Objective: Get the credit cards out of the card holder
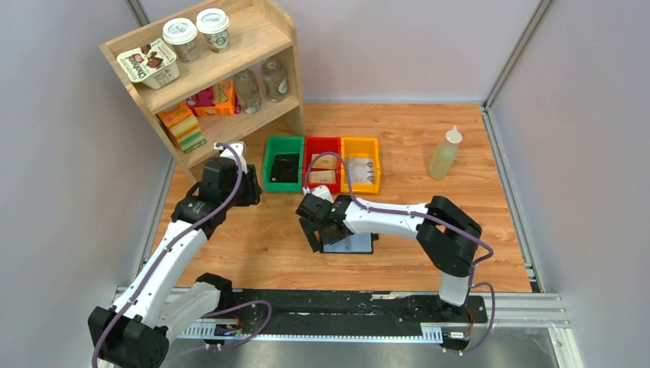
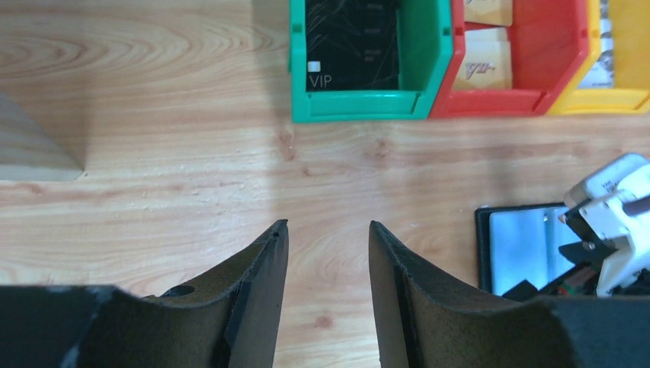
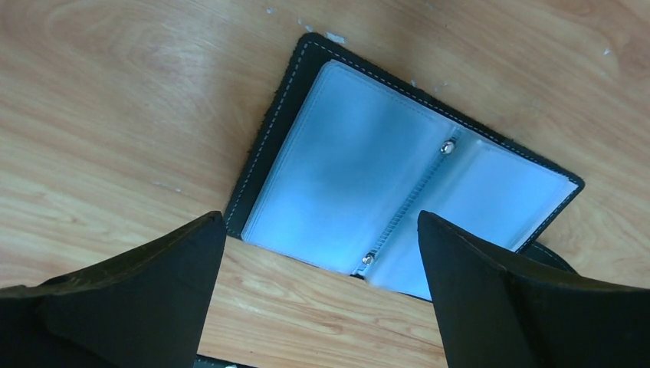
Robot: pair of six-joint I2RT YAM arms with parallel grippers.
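The card holder (image 3: 345,161) lies spread flat on the table, a dark cover with pale bluish clear sleeves and a ringed spine; in the top view my right arm hides part of it. Over the holder hovers my right gripper, open, with nothing between its fingers. A black card marked VIP (image 2: 352,54) rests in the green bin (image 2: 360,106). Tan cards (image 1: 323,176) are in the red bin (image 1: 308,165), and pale cards (image 1: 360,170) in the yellow bin (image 1: 369,143). My left gripper is open and empty above bare table, left of the holder.
A wooden shelf (image 1: 264,38) with cups, boxes and bottles stands at the back left. At the right rear is a squeeze bottle (image 1: 445,153). Apart from the squeeze bottle, the right side of the table is clear, as is the strip between the bins and the holder.
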